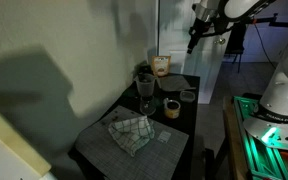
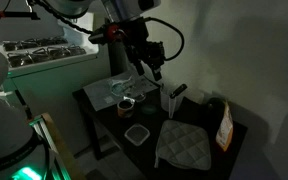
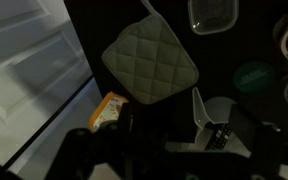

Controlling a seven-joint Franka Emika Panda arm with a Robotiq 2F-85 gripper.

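My gripper (image 1: 193, 42) hangs high above the far end of the dark table, its fingers open and nothing seen between them. The wrist view looks down past the dark fingers (image 3: 246, 128) onto a grey quilted pot holder (image 3: 150, 62). A clear square container (image 3: 213, 14) lies beyond the pot holder, a dark green round item (image 3: 254, 76) to its right. Close below the fingers in that view is a light utensil holder (image 3: 218, 112) with utensils. An orange and white package (image 2: 224, 128) stands at the table's edge. A brown-rimmed bowl (image 1: 172, 108) sits mid-table.
A checked cloth (image 1: 132, 133) lies on a grey mat (image 1: 158, 157) at the table's near end in exterior view 1. A wall runs along one side. A stove (image 2: 44, 50) stands behind in exterior view 2. The air around the gripper looks clear.
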